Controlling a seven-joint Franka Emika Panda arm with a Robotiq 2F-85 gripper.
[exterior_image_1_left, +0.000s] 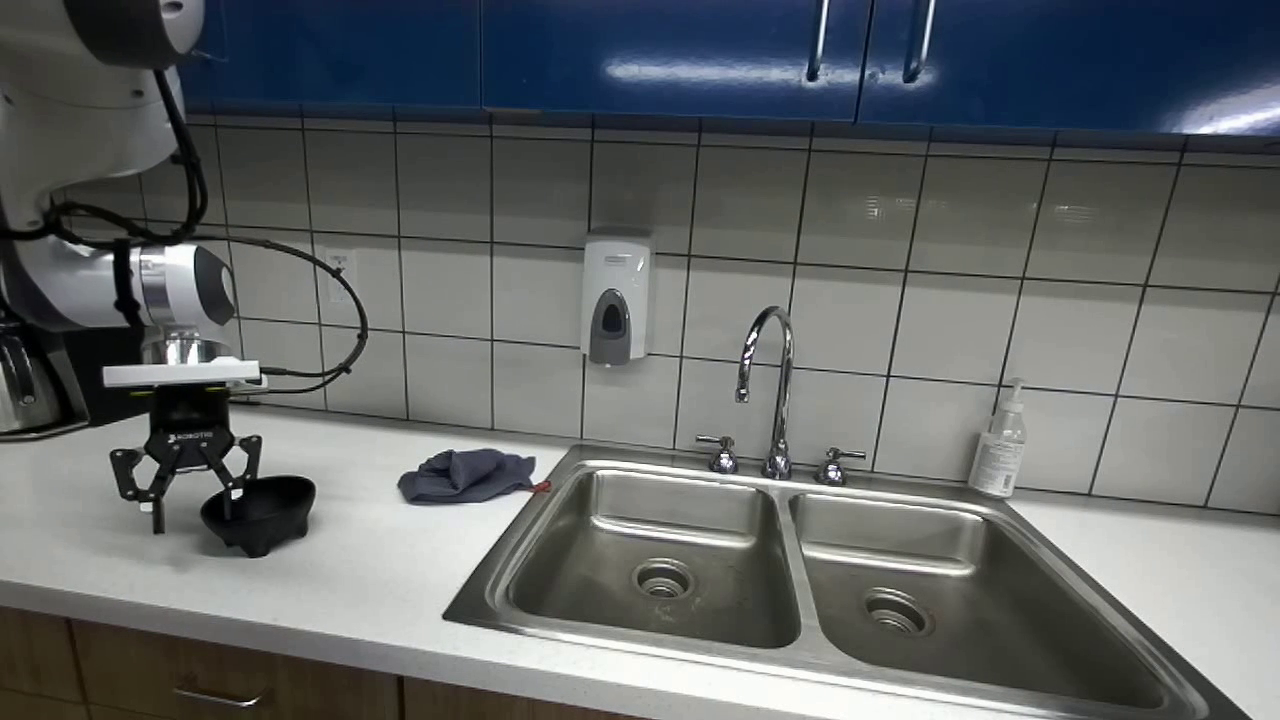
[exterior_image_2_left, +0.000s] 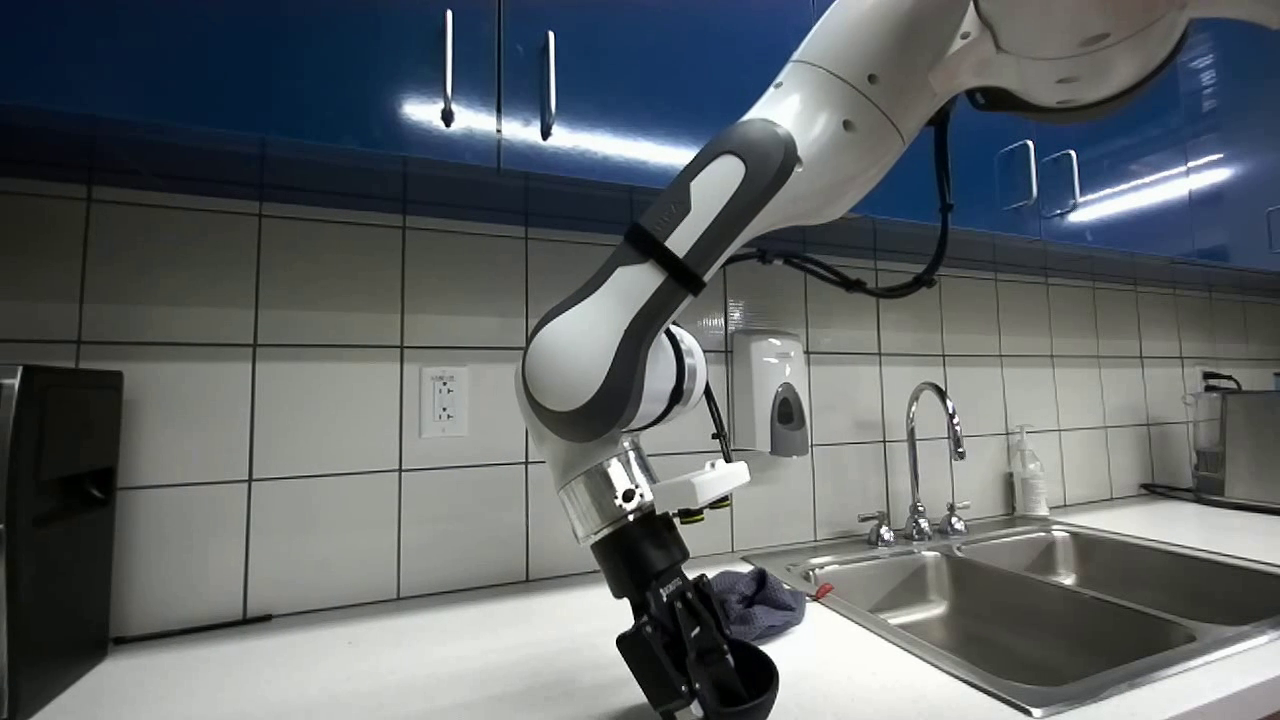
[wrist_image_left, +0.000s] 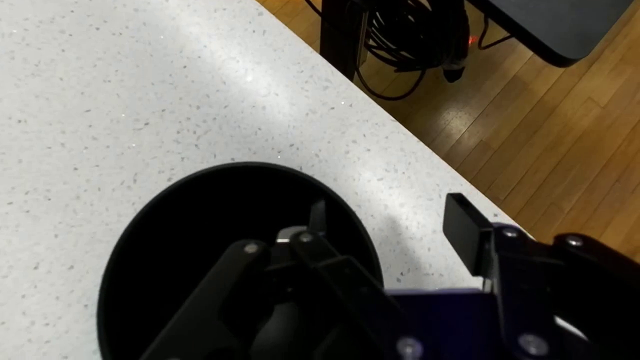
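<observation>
A black footed bowl (exterior_image_1_left: 274, 514) stands upright on the white counter at the left in exterior view 1. Over its left rim is my gripper (exterior_image_1_left: 194, 514), pointing down with its fingers apart. In the wrist view, one finger (wrist_image_left: 318, 217) is down inside the bowl (wrist_image_left: 198, 234), while the other finger (wrist_image_left: 465, 234) is outside, above bare counter. The rim passes between them, with a visible gap on the outer side. In exterior view 2 the fingers partly cover the bowl (exterior_image_2_left: 758, 674), and its base is cut off.
A crumpled dark grey cloth (exterior_image_1_left: 468, 475) lies between the bowl and the double steel sink (exterior_image_1_left: 792, 576). A soap bottle (exterior_image_1_left: 998, 450) stands behind the sink. The counter's front edge runs close to the outer finger. Counter around the bowl is clear.
</observation>
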